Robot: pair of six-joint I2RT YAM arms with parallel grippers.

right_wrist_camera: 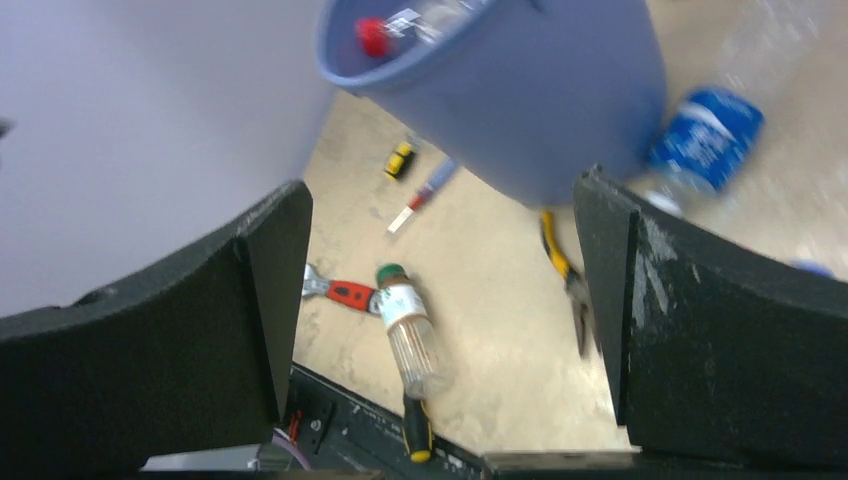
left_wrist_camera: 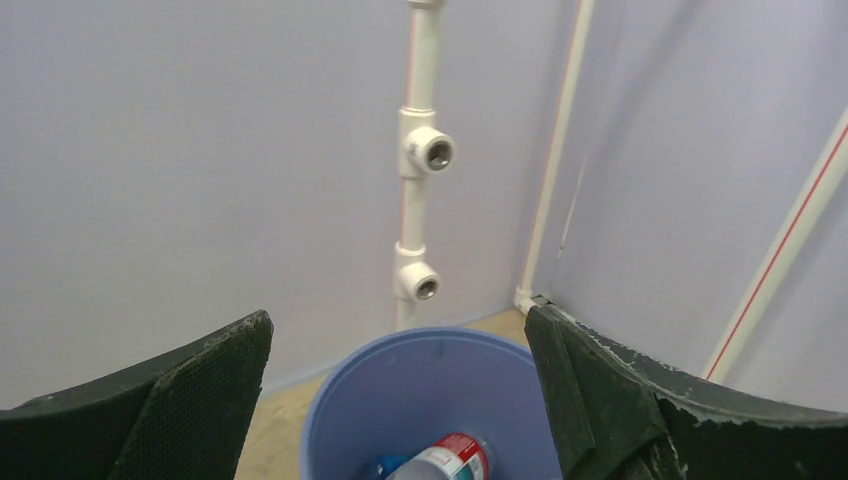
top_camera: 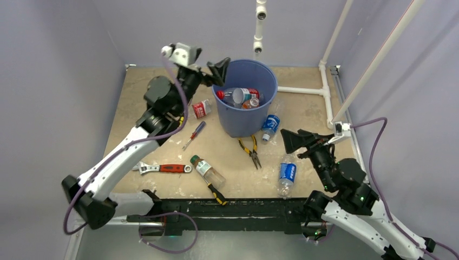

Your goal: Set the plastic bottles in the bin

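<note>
The blue bin (top_camera: 241, 122) holds several bottles (top_camera: 246, 95). My left gripper (top_camera: 212, 73) is open and empty above its left rim. Outside the bin lie a red-label bottle (top_camera: 201, 109) at its left, a blue-label bottle (top_camera: 271, 125) at its right, a second blue-label bottle (top_camera: 287, 174) near the front, and a green-capped bottle (top_camera: 207, 170) at front centre. My right gripper (top_camera: 295, 140) is open and empty, above the table between the two blue-label bottles.
Among the bottles lie pliers (top_camera: 251, 151), a screwdriver (top_camera: 193, 135), a wrench (top_camera: 162, 168) and a yellow-black screwdriver (top_camera: 216, 193). White pipes (top_camera: 297, 90) run along the back and right; the table's left back is clear.
</note>
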